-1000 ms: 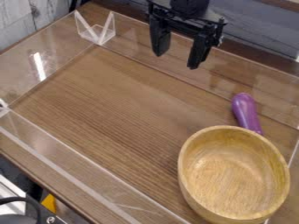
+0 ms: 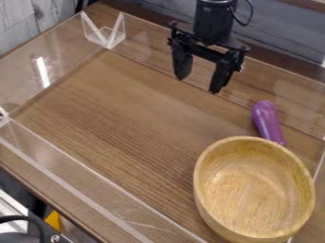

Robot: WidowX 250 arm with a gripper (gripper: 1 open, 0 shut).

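Note:
My black gripper (image 2: 206,63) hangs at the top centre of the camera view, open above the bare wooden table, with nothing between its fingers. To its lower right a purple eggplant-like object (image 2: 265,123) lies on the table. A large pale yellow bowl (image 2: 252,175) fills the lower right, below the purple object and touching it.
The wooden table (image 2: 114,123) is clear through the middle and left. A white wire-like holder or clear piece (image 2: 105,30) stands at the upper left. Edges of the work area run along the top and left, with dark cables at the lower left corner.
My gripper has shifted slightly within the upper centre and now looks sharper. The purple object and the bowl have not moved.

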